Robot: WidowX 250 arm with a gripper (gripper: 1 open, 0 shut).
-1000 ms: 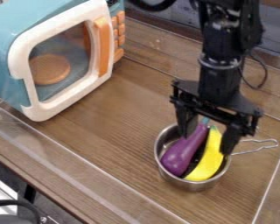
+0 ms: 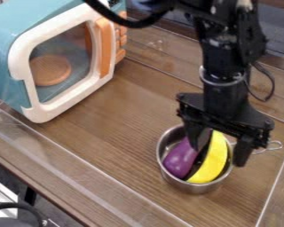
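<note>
A small metal pot with a wire handle stands on the wooden table at the right. Inside it lie a purple eggplant and a yellow banana-like piece. My black gripper is open, hanging over and into the pot's top, with its fingers around the upper part of the contents. Whether the fingers touch either piece I cannot tell.
A toy microwave in light blue and white stands at the upper left, its door window facing the table. The middle and lower left of the table are clear.
My gripper has shifted slightly over the pot and sits lower than a second ago. The pot and its contents look almost unchanged.
</note>
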